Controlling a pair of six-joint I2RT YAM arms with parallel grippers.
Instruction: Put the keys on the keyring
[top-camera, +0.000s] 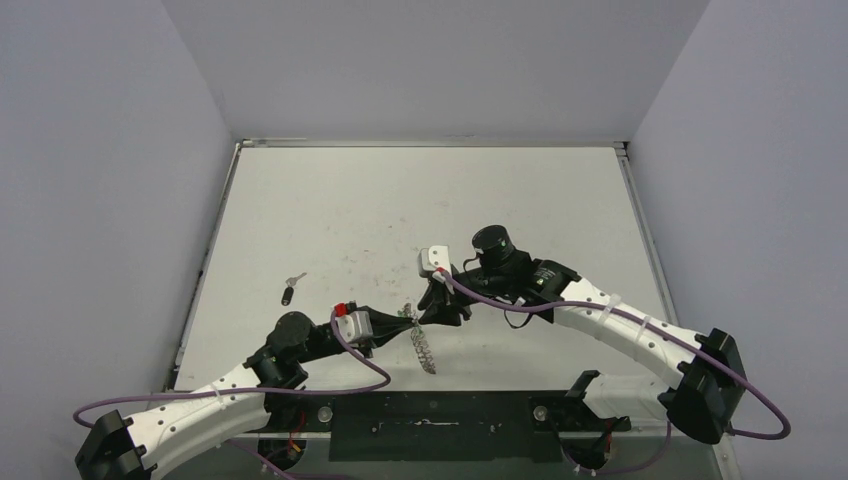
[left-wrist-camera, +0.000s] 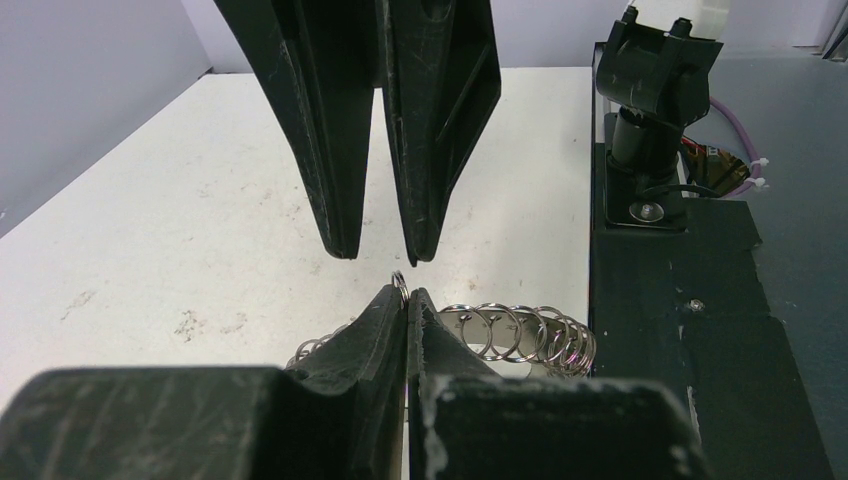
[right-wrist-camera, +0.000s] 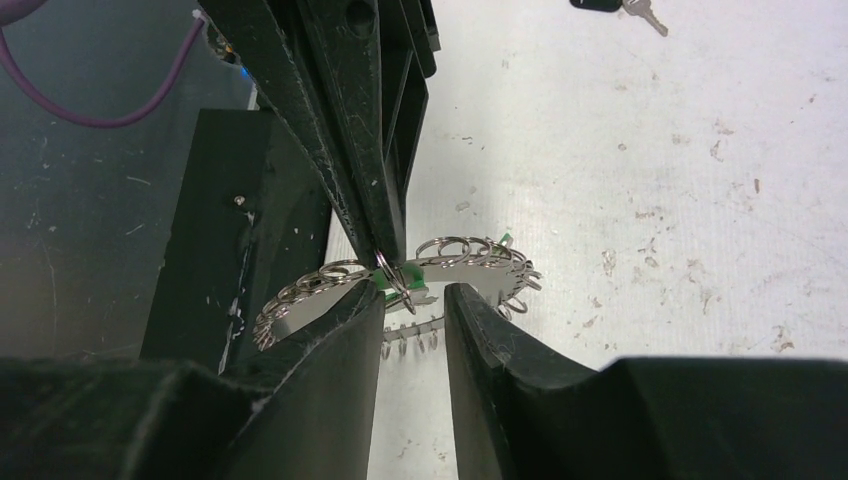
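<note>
My left gripper (top-camera: 408, 322) is shut on a small wire ring (right-wrist-camera: 398, 285) at the keyring cluster, a long bundle of rings (top-camera: 422, 350) around a plate hanging below it. My right gripper hangs just above that ring, its fingers parted, with nothing seen between them in the left wrist view. The key with a black fob (top-camera: 290, 290) lies on the table at the left, also at the top of the right wrist view (right-wrist-camera: 640, 12).
The white table (top-camera: 420, 190) is clear at the back and right. Its front edge borders a black panel (top-camera: 430, 430); grey walls stand on both sides and behind.
</note>
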